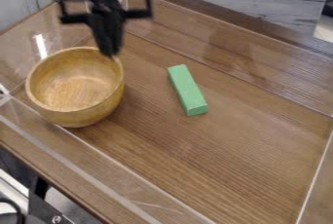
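Note:
A green rectangular block (188,90) lies on the wooden table, right of a round tan wooden bowl (76,86). The gripper (111,18) is at the top left, dark and motion-blurred, above the back of the bowl. Whether the gripper is open or shut is too blurred to tell, and I see nothing clearly held in it.
The wooden table (240,160) is bare to the right and front. A low rim runs along its back and sides. Some small pale object at the left edge beside the bowl is unclear.

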